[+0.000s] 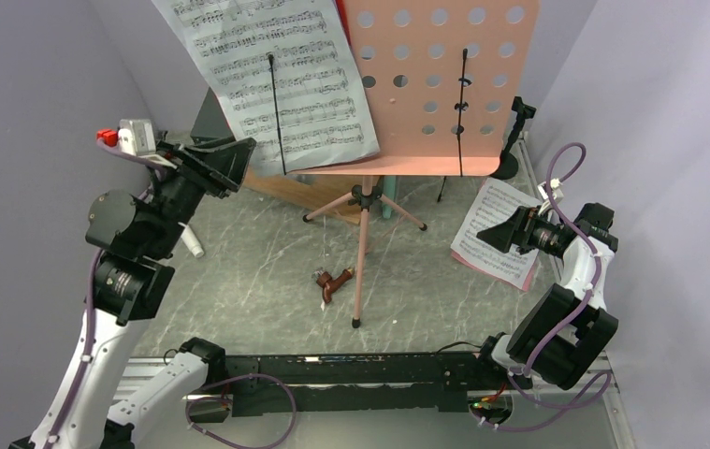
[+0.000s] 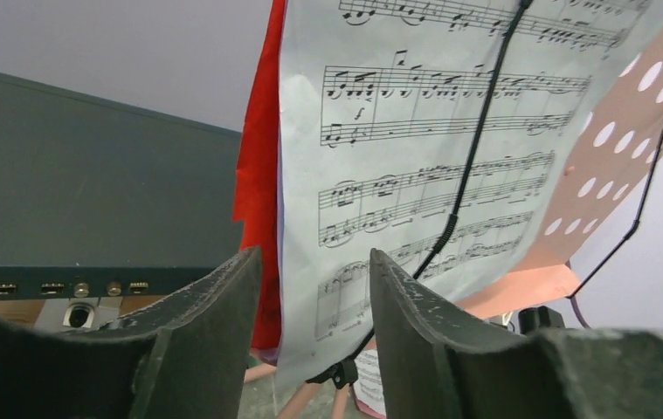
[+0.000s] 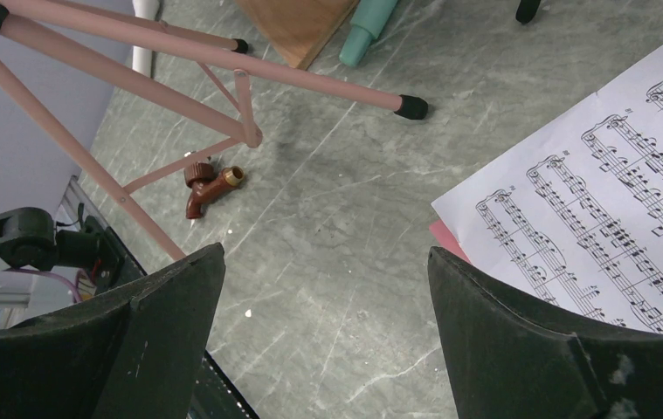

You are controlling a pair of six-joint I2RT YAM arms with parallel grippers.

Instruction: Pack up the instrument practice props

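Observation:
A salmon-coloured music stand [image 1: 426, 112] holds printed sheet music [image 1: 281, 79], tilted and shifted past the stand's left edge, behind a thin black clip arm [image 1: 276, 103]. In the left wrist view a red sheet [image 2: 262, 201] shows behind the white page [image 2: 432, 175]. My left gripper is at the sheets' lower left edge; its fingertips are apart, and the page edge lies in line with the gap. Whether they touch it, I cannot tell. On the right, my right gripper [image 1: 485, 234] stands open and empty above a music sheet [image 3: 598, 192] on the floor.
The stand's thin tripod legs [image 1: 364, 253] spread over the marbled floor. Near them lies a brown tap-like fitting [image 1: 335, 282]. A white tube [image 1: 192, 240] is at the left, a wooden board [image 1: 304, 194] behind. A black stand [image 1: 514, 140] rises at the right.

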